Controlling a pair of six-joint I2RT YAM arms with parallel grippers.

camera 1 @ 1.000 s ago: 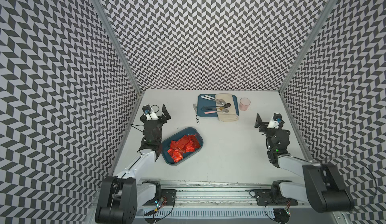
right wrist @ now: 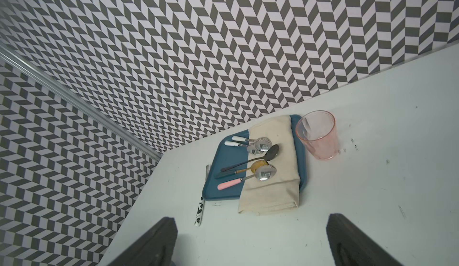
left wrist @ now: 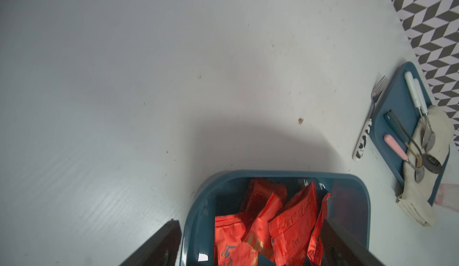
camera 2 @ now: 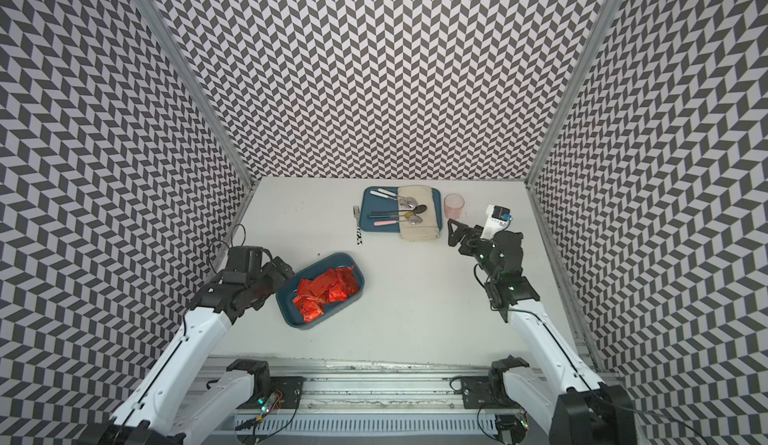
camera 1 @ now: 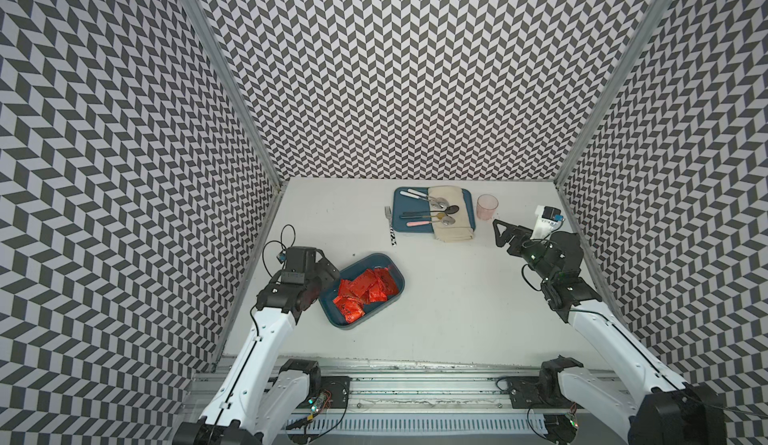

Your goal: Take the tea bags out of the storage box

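A dark blue storage box [camera 1: 382,306] at the front left of the white table holds several red tea bag packets [camera 1: 364,289]. My left gripper [camera 2: 276,273] is angled down just over the box's left end, open; in the left wrist view its blurred fingers [left wrist: 160,247] frame the packets at the bottom edge. My right gripper [camera 1: 502,233] stands open above the right side of the table, with nothing between its fingers.
A blue tray [camera 1: 409,201] with spoons and a beige cloth [camera 1: 454,233] lies at the back, a fork [camera 1: 391,229] left of it and a pink cup [camera 1: 487,206] right of it. The middle of the table is clear.
My left gripper has turned and moved down and toward the front to the box, now angled over it. My right gripper has turned toward the table's middle, and both arms have shifted.
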